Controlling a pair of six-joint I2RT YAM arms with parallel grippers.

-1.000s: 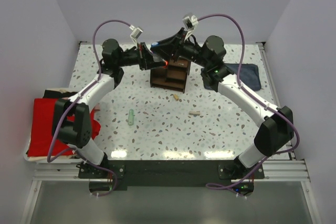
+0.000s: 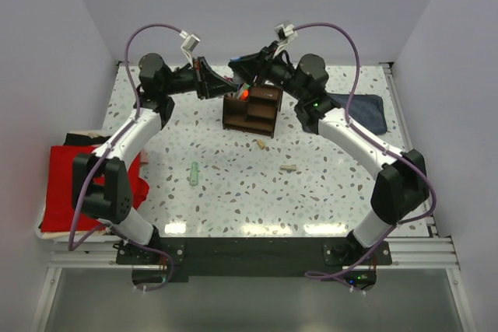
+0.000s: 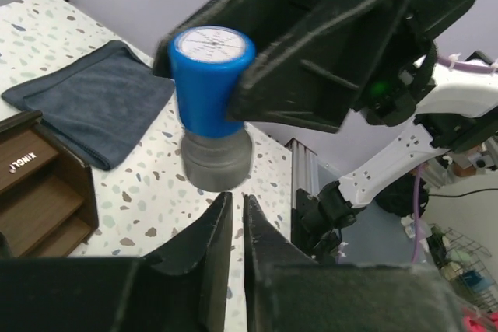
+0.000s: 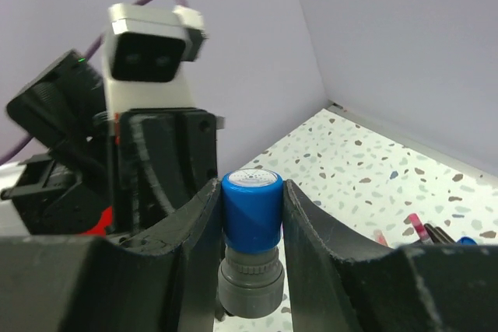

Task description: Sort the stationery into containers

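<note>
My right gripper is shut on a short cylinder (image 4: 253, 211) with a blue top and a grey lower part, held upright in the air. The same cylinder (image 3: 208, 91) shows in the left wrist view, its grey end just beyond my left fingertips. There my left gripper is open by a narrow gap, pale table showing between its fingers and nothing held. From above, both grippers meet over the brown wooden organizer (image 2: 250, 124), partly hiding it. On the table lie a green piece (image 2: 194, 173), a small yellow piece (image 2: 261, 144) and a beige piece (image 2: 289, 167).
Pens, among them a pink one (image 4: 419, 227), stand at the right of the right wrist view. A dark folded cloth (image 2: 366, 112) lies at the right back, a red cloth (image 2: 85, 184) at the left. The front of the table is mostly clear.
The right arm has shifted slightly left, still holding the cylinder.
</note>
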